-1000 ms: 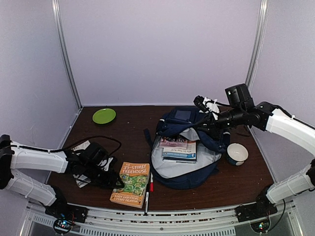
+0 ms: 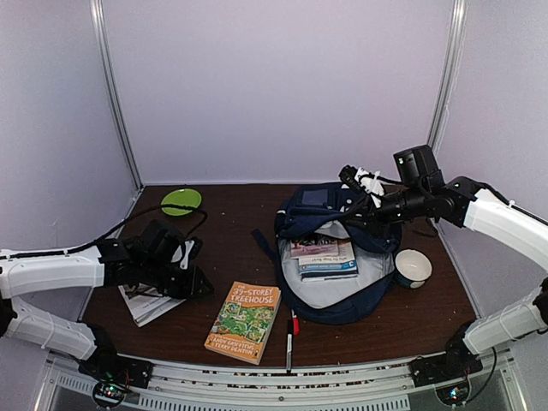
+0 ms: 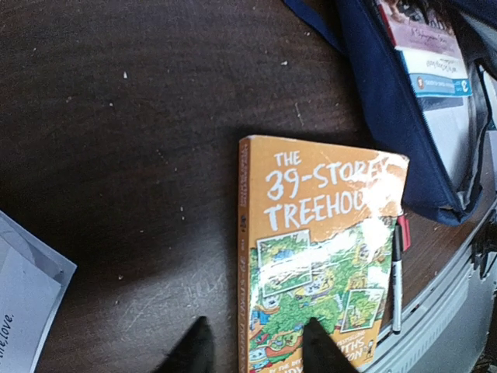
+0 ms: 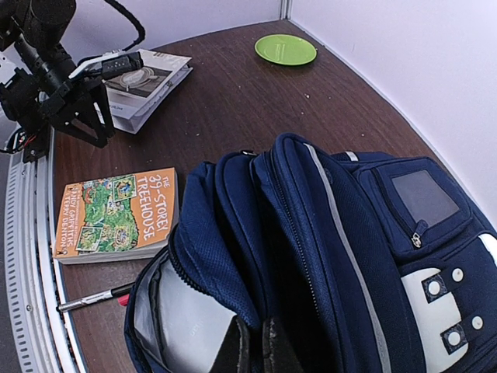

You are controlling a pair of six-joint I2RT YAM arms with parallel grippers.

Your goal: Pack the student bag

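Note:
The navy backpack (image 2: 377, 295) lies unzipped on the right half of the table, with several books (image 2: 325, 259) inside its pale lining. My right gripper is shut on the blue fabric of the bag's opening edge. An orange Treehouse book (image 2: 244, 323) lies flat left of the bag, cover up. Just left of that book, my left gripper (image 2: 205, 282) is apart from it. The left wrist view shows the gripper's blurred fingers (image 3: 200, 346) spread, nothing held between them. A red pen and a black pen lie between book and bag, near the table's front edge.
White-covered books or papers (image 3: 27, 291) lie under the left arm. A green plate (image 2: 181, 202) is at the back left, and a white bowl (image 2: 413, 268) stands right of the bag. The back middle of the table is clear.
Over the second, the orange book, pen and backpack shifted right. The fingers of my left gripper closed at the orange book's left edge but didn't get hold of it. My left gripper has come away from the book. The right arm barely moved.

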